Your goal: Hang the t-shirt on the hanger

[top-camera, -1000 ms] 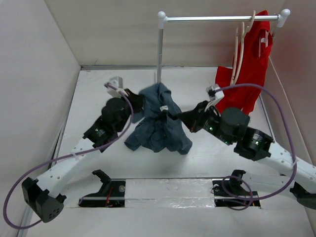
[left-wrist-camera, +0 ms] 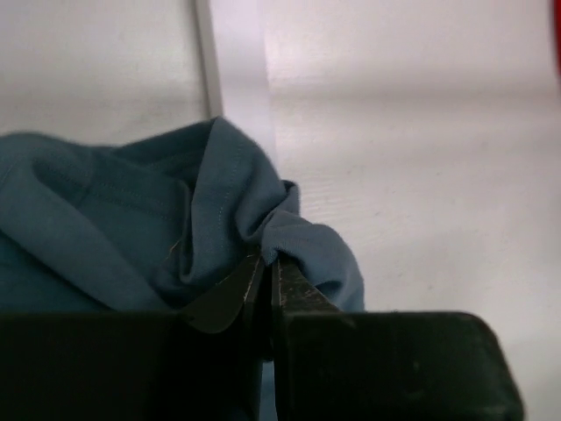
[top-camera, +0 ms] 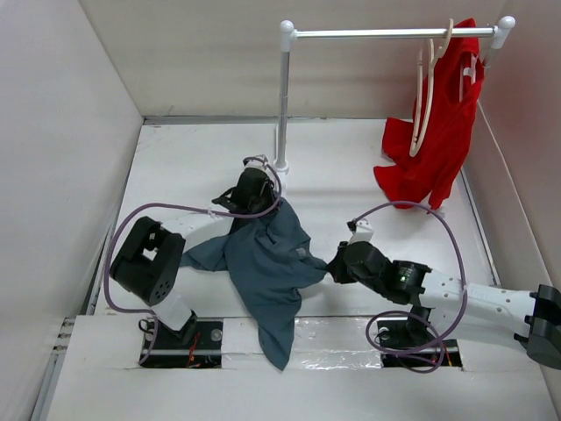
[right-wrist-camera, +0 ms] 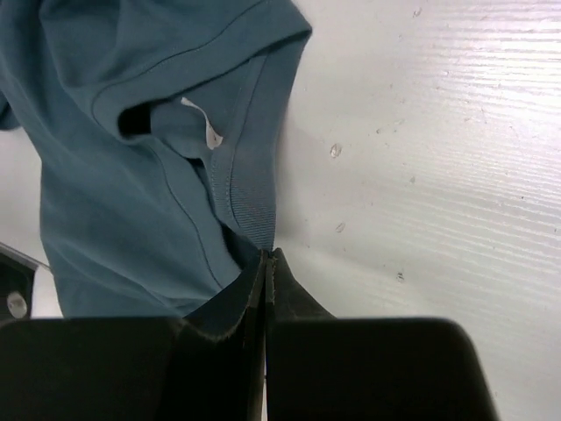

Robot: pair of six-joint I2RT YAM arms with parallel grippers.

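The blue-grey t-shirt (top-camera: pixel 263 272) lies crumpled and spread on the white floor, its lower part hanging toward the front edge. At its back end, beside the rack post, my left gripper (top-camera: pixel 261 195) is shut on a bunched fold, which rises around the fingertips in the left wrist view (left-wrist-camera: pixel 267 263). My right gripper (top-camera: pixel 331 270) is shut on the t-shirt's right edge; in the right wrist view the collar meets its fingertips (right-wrist-camera: pixel 267 259). A small white label shows on the cloth.
A white rail rack (top-camera: pixel 394 33) stands at the back, with pale hangers (top-camera: pixel 428 96) and a red garment (top-camera: pixel 438 140) at its right end. The floor between the rack post and the red garment is clear.
Both grippers have come down toward the floor with the t-shirt, the left moving right to the post and the right nearer the front. The cloth is more spread toward the front.
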